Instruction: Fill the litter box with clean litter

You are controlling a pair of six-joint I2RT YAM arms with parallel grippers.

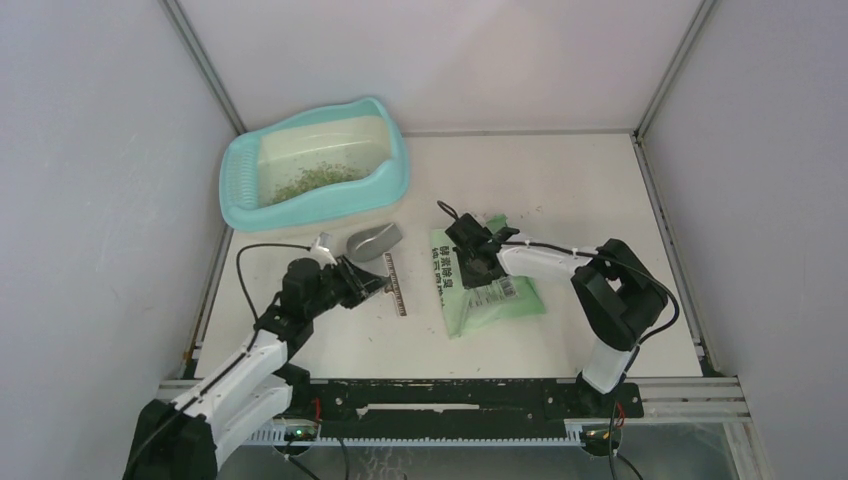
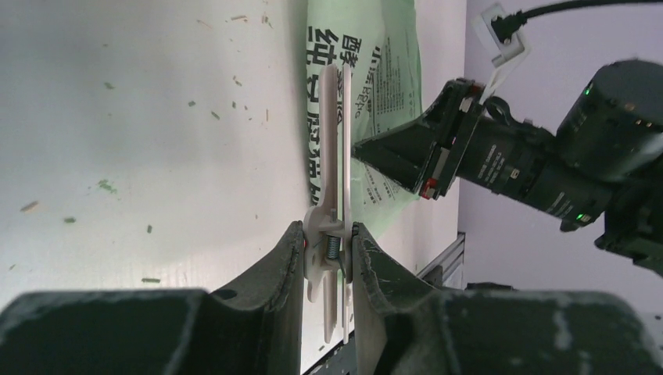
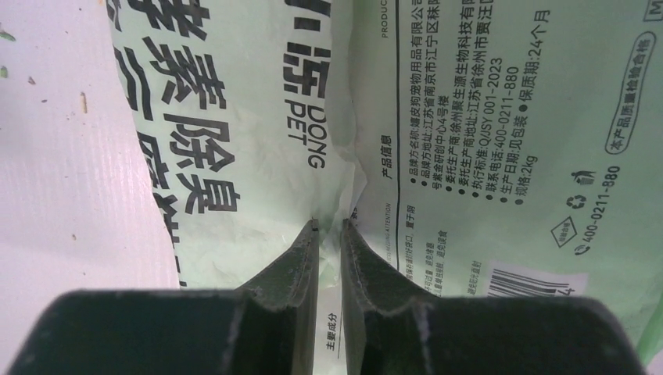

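A green litter bag [image 1: 510, 312] with printed text lies flat on the right half of the table. My right gripper is down on it, fingers close together around a crumpled fold of the plastic; whether they grip it I cannot tell. My left gripper is shut on a pale long-jawed spring clip [image 2: 330, 156], seemingly a bag sealing clip, held over the table left of the bag. The teal litter box [image 1: 240, 180] stands at the back left, with a little green litter on its bottom.
A grey scoop [image 1: 374, 240] lies between the box and my left gripper. Stray litter flecks dot the table. The back right of the table is clear.
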